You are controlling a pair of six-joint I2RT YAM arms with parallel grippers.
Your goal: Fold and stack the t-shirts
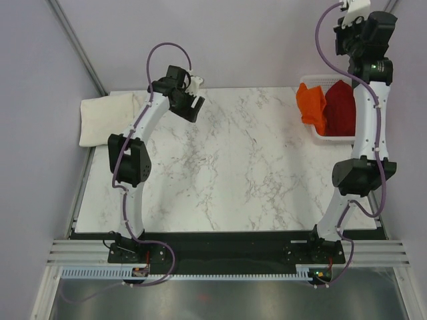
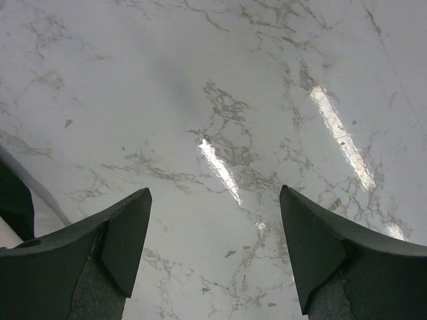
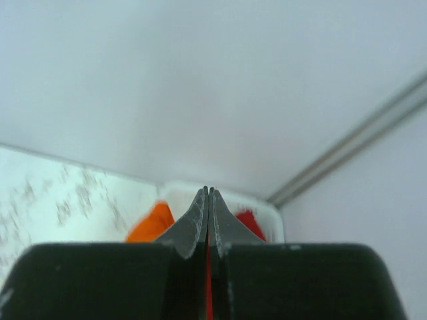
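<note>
In the top view a white basket at the back right holds an orange shirt draped over its left side and a dark red shirt. My right gripper is raised high above the basket, shut, with no cloth visible hanging from it; in the right wrist view the orange cloth is below it. A pale folded stack lies at the back left. My left gripper is open over bare marble table, nothing between its fingers.
The middle and front of the table are clear. Walls stand behind and at both sides. A dark green edge shows at the left of the left wrist view, beside the pale stack.
</note>
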